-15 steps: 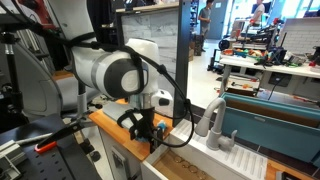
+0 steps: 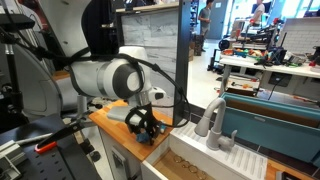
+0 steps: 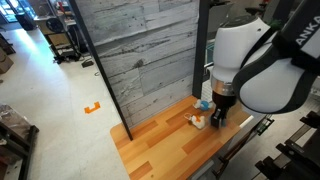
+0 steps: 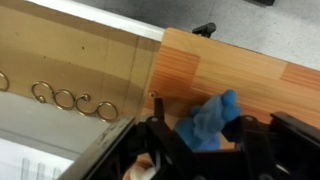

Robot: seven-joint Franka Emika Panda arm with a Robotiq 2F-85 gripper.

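Observation:
In the wrist view a crumpled blue thing, cloth-like (image 4: 208,118) lies between the dark fingers of my gripper. The fingers stand apart, and its right side reaches close to the right finger; whether they press on it is not clear. From the first exterior side, my gripper (image 2: 142,135) is low over the wooden board, with the blue thing (image 2: 146,139) right at its tips. The second exterior view shows some blue (image 3: 206,105) beside the gripper (image 3: 218,116), whose fingers are largely hidden there.
A small white and orange object (image 3: 197,121) sits on the wooden board (image 3: 165,137) beside the blue thing. An open drawer (image 2: 185,163) with several rings adjoins the board. A grey-white tap-like fixture (image 2: 208,120) rises behind the drawer. The board's left part is clear.
My gripper has shifted left and turned somewhat over the board. It now stands at the blue thing, more of which shows beneath the fingers.

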